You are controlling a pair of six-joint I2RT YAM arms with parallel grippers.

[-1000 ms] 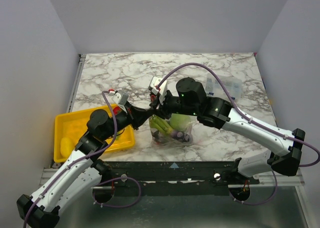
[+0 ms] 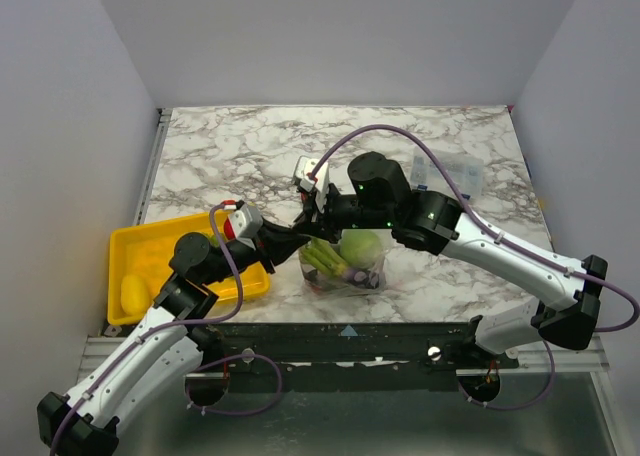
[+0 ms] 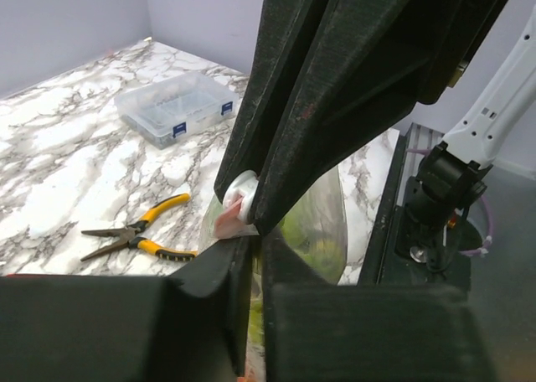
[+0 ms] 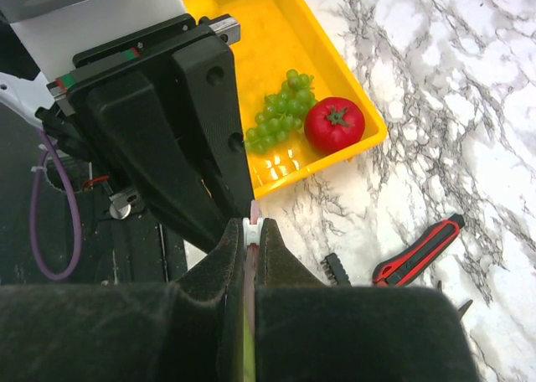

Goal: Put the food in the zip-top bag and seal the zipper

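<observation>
A clear zip bag [image 2: 344, 282] stands upright at the table's front middle, holding green stalks [image 2: 322, 258], a round pale green food [image 2: 360, 247] and dark purple pieces. At its top left corner, my right gripper is shut on a small white zipper slider [image 3: 241, 191] with a pinkish strip of bag edge. Right beside it, my left gripper has its fingertips at the same bag edge, close together. Whether they grip the edge is hard to see. Both arms hide most of the bag's top.
A yellow bin [image 2: 190, 226] on the left holds green grapes [image 4: 283, 114], a tomato [image 4: 334, 126] and a yellow item [image 2: 135, 296]. Pliers [image 3: 138, 231], a red-black cutter [image 4: 419, 250] and a clear box [image 3: 176, 110] lie behind. The back table is otherwise free.
My left gripper has turned a little and shifted slightly at the bag's corner. The right arm has moved only slightly left. The bag stands almost where it was.
</observation>
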